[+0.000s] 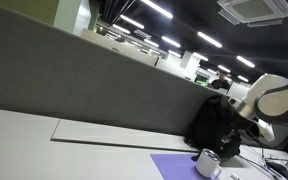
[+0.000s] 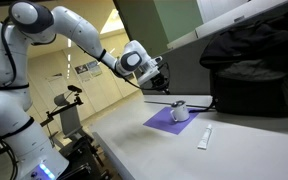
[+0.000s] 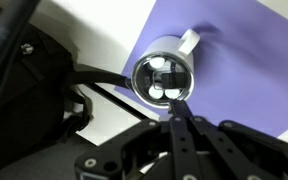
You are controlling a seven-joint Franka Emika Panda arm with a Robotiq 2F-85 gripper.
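Observation:
A white mug (image 2: 179,110) stands upright on a purple sheet (image 2: 167,123) on the white table. From above, in the wrist view, the mug (image 3: 165,77) shows a shiny inside with bright reflections, and its handle (image 3: 189,41) points toward the top of the view. My gripper (image 2: 163,79) is above and a little to the side of the mug, apart from it. At the mug's lower edge in the wrist view, the gripper's tips (image 3: 181,107) are close together, shut, with nothing visible between them.
A black backpack (image 2: 259,72) leans at the grey divider (image 1: 94,85) behind the table. One dark strap (image 3: 99,77) stretches from it toward the mug. A small white object (image 2: 205,136) lies near the sheet. The table front is clear.

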